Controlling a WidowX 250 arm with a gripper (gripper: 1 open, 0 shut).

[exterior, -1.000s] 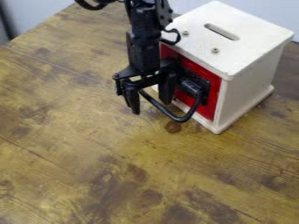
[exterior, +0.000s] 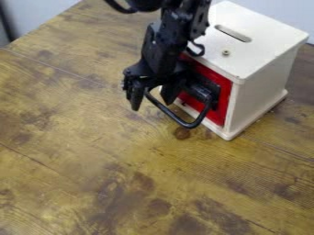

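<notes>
A white wooden box [exterior: 262,64] with a slot on top and a red front panel [exterior: 216,113] stands at the right. The black gripper [exterior: 152,87] hangs from the arm at the box's front, low beside a curved black handle. The dark arm covers much of the red panel and the handle's upper part. Whether the fingers are open or shut on something is hard to make out.
The wooden table [exterior: 73,156] is clear to the left and in front of the box. A pale wall edge shows at the top left.
The upper arm has shifted slightly, with its upper part now further right over the box's top edge. The box and handle look unmoved.
</notes>
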